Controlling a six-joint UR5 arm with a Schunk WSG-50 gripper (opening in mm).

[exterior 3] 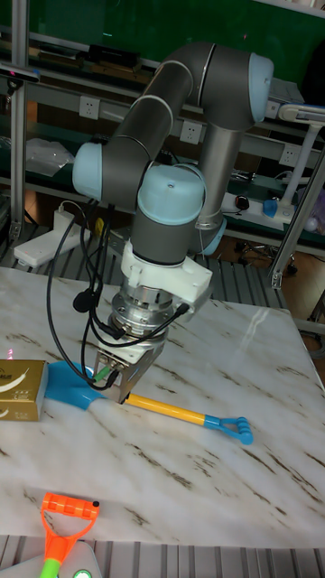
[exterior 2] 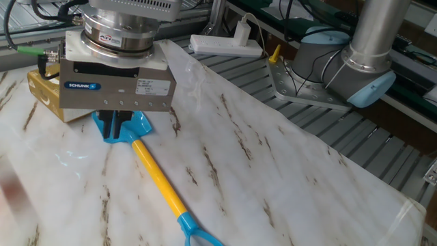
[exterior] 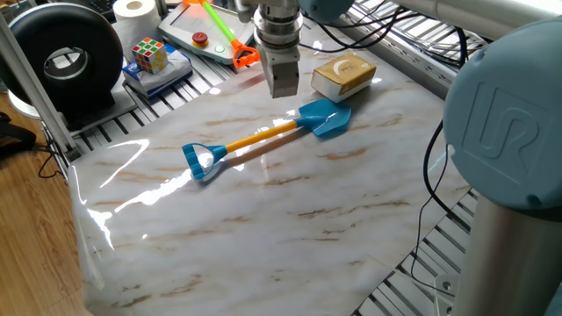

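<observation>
A toy shovel with a blue blade [exterior: 325, 118], a yellow shaft [exterior: 262, 136] and a blue handle [exterior: 203, 160] lies flat on the marble-patterned table. My gripper [exterior 2: 116, 141] points downward, and in exterior view 2 its two black fingers [exterior 2: 107, 126] overlap the blade in the picture. A narrow gap with blue behind it shows between them, and nothing is held. From exterior view 1 the gripper body [exterior: 283, 75] appears above the table, to the left of the blade; its fingertips cannot be made out there.
A gold-and-white box [exterior: 343, 77] sits close behind the blade. Past the table edge are a Rubik's cube [exterior: 149, 54] on a blue box and another toy shovel with an orange handle [exterior: 246, 58]. The table's front half is clear.
</observation>
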